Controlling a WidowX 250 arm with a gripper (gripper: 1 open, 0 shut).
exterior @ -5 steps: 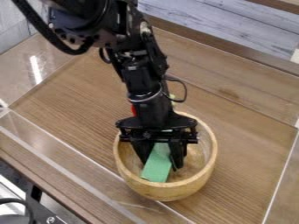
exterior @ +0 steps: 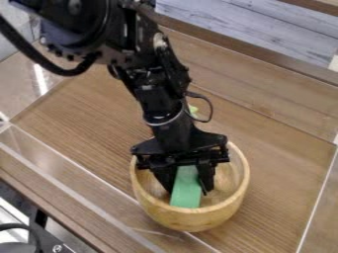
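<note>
My black gripper [exterior: 185, 170] reaches down into a round wooden bowl [exterior: 219, 211], its fingers shut on a green block [exterior: 185, 193] that lies inside the bowl, tilted slightly. The upper end of the block is hidden under the gripper body.
The wooden tabletop [exterior: 271, 148] is clear to the right and left of the bowl. A small yellow-green object shows behind the arm, mostly hidden. A pale plank wall runs along the back.
The gripper and green block have shifted slightly within the bowl, and the block's visible end sits a little further right in view. A red thing behind the arm is now hidden.
</note>
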